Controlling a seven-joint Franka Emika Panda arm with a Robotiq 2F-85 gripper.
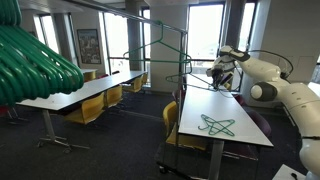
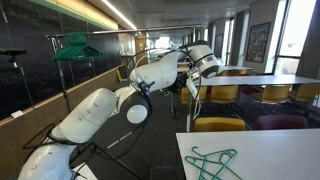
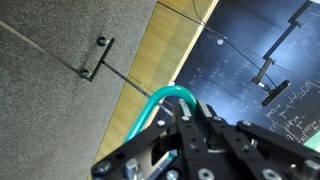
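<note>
In the wrist view my gripper is shut on a green hanger (image 3: 142,116), whose curved tube rises from between the fingers and bends down to the left. Where the rest of that hanger lies is hard to tell. From outside, the gripper (image 1: 222,74) shows small and dark above the far part of the white table, beyond the rack. Two or so green hangers (image 1: 216,127) lie crossed on the table's near end. Another green hanger (image 1: 155,45) hangs from the rack's rail (image 1: 150,18), with a dense row of green hangers (image 1: 35,65) close to the camera.
The rack's upright post (image 1: 181,100) stands beside the white table (image 1: 205,108). Yellow chairs (image 1: 88,108) and a second long table (image 1: 75,93) are on the left. A chalkboard (image 2: 60,55) lines one wall. Most of the near tabletop is bare.
</note>
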